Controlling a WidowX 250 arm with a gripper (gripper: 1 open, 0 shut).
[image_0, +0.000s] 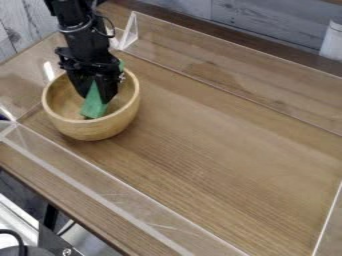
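My black gripper (91, 77) reaches down from the top left into a wooden bowl (91, 127) near the left edge of the table. It is shut on a green object (92, 103) inside the bowl. The fingertips are dark and partly hard to make out against the green object. A small part of the same green object shows behind the gripper.
The wooden table (214, 160) is clear across the middle and right. A white cylinder (333, 40) stands at the back right. Clear plastic edging runs along the table's left side.
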